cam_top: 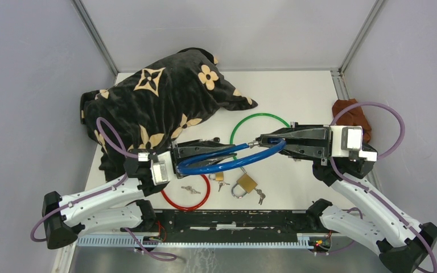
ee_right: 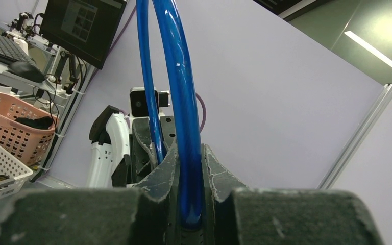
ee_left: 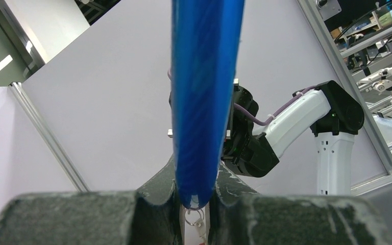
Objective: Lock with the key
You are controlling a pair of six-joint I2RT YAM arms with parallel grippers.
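Note:
A blue cable lock [cam_top: 227,166] loops in the air between both grippers, above the table. My left gripper [cam_top: 236,151] is shut on one length of it, close to a silver metal end [cam_top: 254,144] that sticks out toward the right gripper. The other end is in my right gripper [cam_top: 261,140], shut on the blue tube [ee_right: 189,153]. The silver end lies right by the right fingertips; whether it has entered the lock body is hidden. In the left wrist view the blue tube [ee_left: 204,102] stands between the fingers, with a key ring [ee_left: 194,218] and key visible beyond them.
Below on the white table lie a red ring lock [cam_top: 203,196], a green cable lock [cam_top: 259,115], a brass padlock [cam_top: 246,182], a small padlock [cam_top: 219,176] and loose keys [cam_top: 190,189]. A dark patterned cloth [cam_top: 165,96] covers the back left.

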